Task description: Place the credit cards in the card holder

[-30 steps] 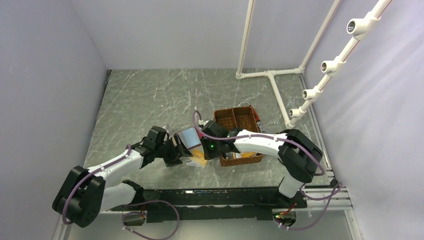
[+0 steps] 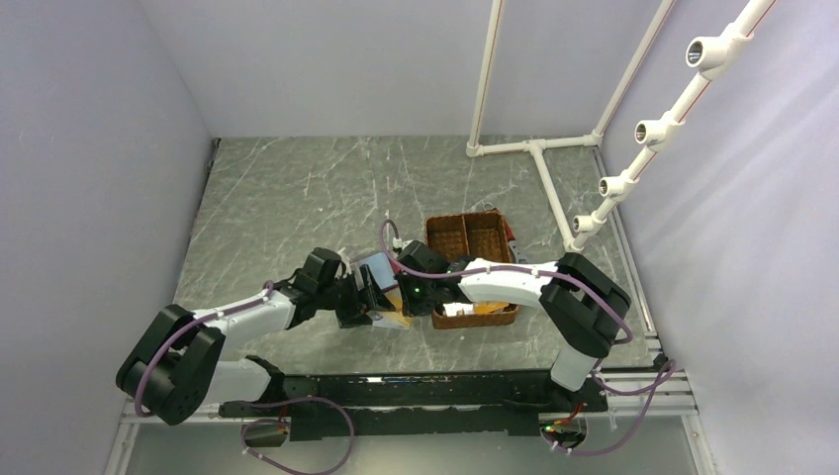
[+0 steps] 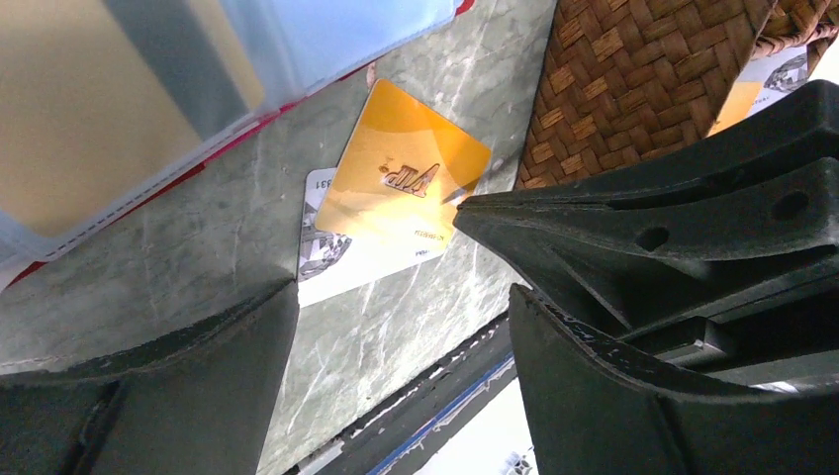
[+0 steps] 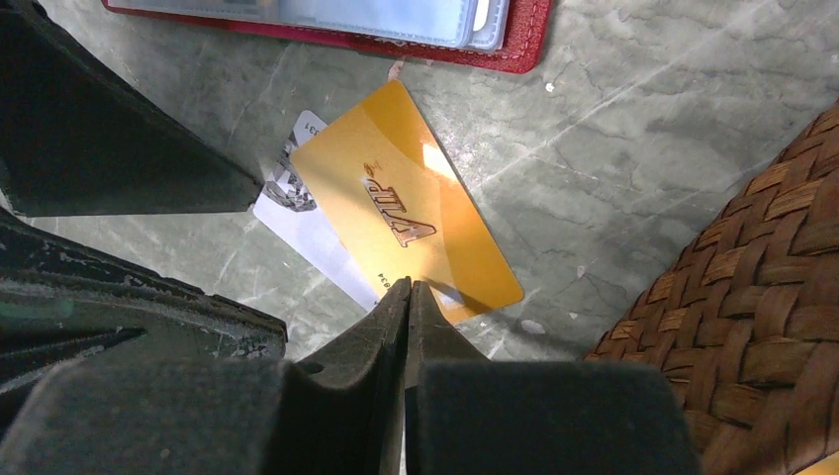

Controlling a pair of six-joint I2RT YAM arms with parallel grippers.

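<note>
An orange credit card (image 4: 386,178) lies on top of a white card (image 4: 322,242), both flat on the table. The right gripper is shut with nothing between its fingers; its tips are at the orange card's lower edge, with the card outside them. Around the cards' left end stands my left gripper, open and empty. One of its fingertips (image 4: 242,198) appears against the white card's end. The red card holder with clear sleeves lies just beyond the cards, and a sleeve (image 3: 109,119) in the left wrist view shows a tan card inside.
A woven basket (image 4: 762,317) stands close on the right, partly beneath the right arm in the top view, with more cards (image 2: 490,308) inside. Bare table (image 2: 267,218) extends across the back left.
My left gripper has moved rightward toward the right one. The right arm has barely moved. Its fingers closed at the edge of the orange card but didn't catch hold of it.
</note>
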